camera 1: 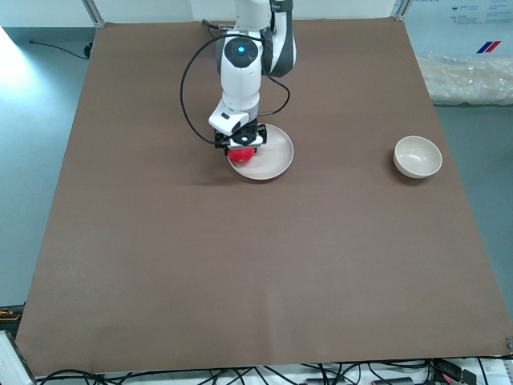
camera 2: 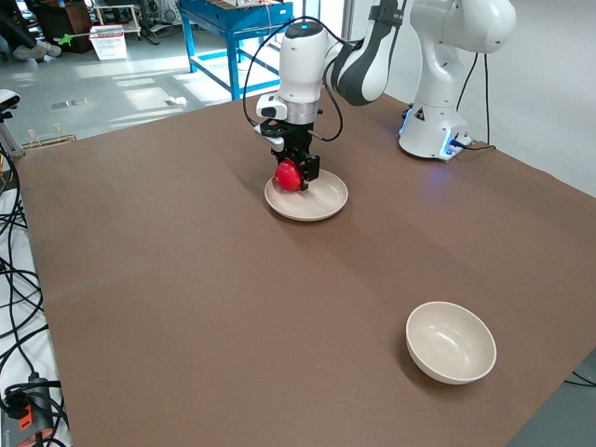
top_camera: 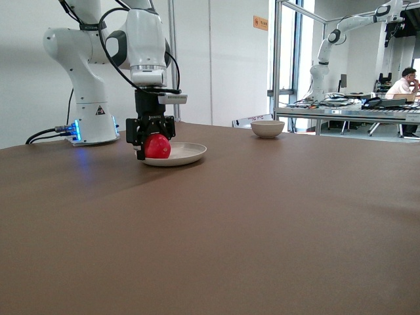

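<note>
My gripper (top_camera: pixel 150 141) is down over a white plate (camera 2: pixel 321 200) near the back middle of the table, its black fingers around a red ball (camera 1: pixel 241 155) that sits low at the plate's left part. In the top view the ball (top_camera: pixel 157 146) shows between the fingers; whether they press on it is hard to tell. A white bowl (camera 1: pixel 418 158) stands empty to the plate's right in the left view, and closer to the camera in the right view (camera 2: pixel 451 349).
The brown table (camera 1: pixel 256 273) is otherwise clear, with wide free room in its front half. Cables run along its outer edge. The arm's base (top_camera: pixel 95 111) stands behind the plate.
</note>
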